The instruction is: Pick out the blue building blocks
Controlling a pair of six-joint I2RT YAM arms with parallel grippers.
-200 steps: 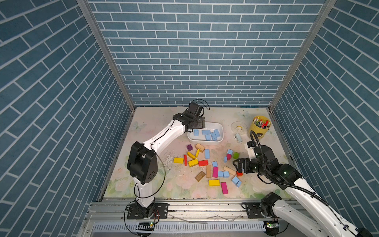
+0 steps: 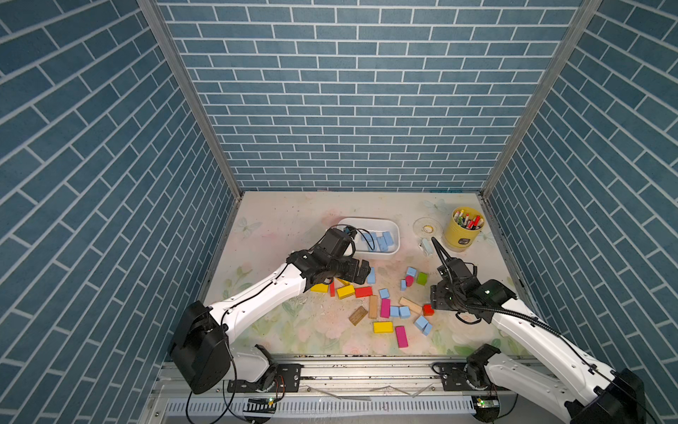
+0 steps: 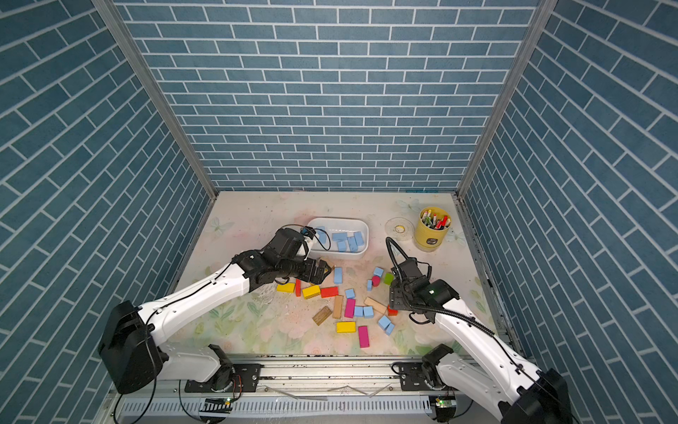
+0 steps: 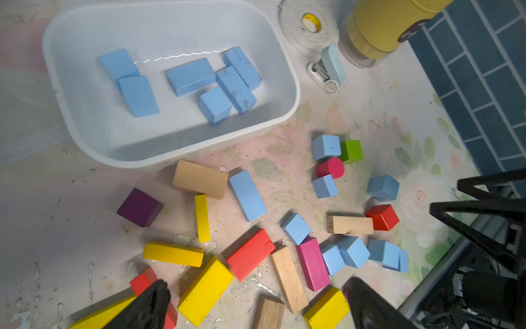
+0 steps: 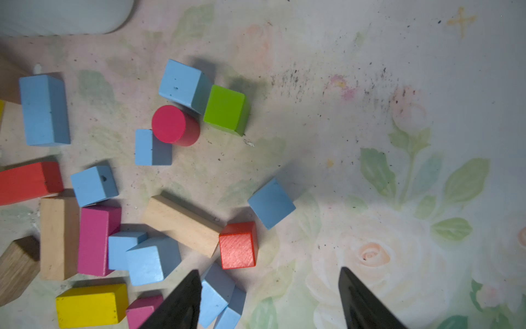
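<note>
Several blue blocks lie inside the white bin [image 4: 191, 152] at the back. More blue blocks are scattered on the table: an oblong one [image 4: 247, 195] in front of the bin, a cube [image 5: 185, 83] touching a green one, and a lone block [image 5: 271, 203] beside a red cube. My left gripper is open above the blocks in front of the bin, nothing between its fingers. On the right, my other gripper hangs over the table near the lone blue block, its fingers apart and empty.
Yellow, red [image 5: 238, 245], magenta, purple [image 4: 140, 207], green [image 5: 226, 109] and wooden blocks lie mixed among the blue ones, several touching. A yellow pen cup [image 2: 462, 233], a tape roll [image 4: 310, 24] and a stapler [image 4: 328, 70] stand at the back right.
My left gripper has come forward from over the bin to above the blocks in front of it. My right gripper has shifted slightly to the right. The blocks lie as before.
</note>
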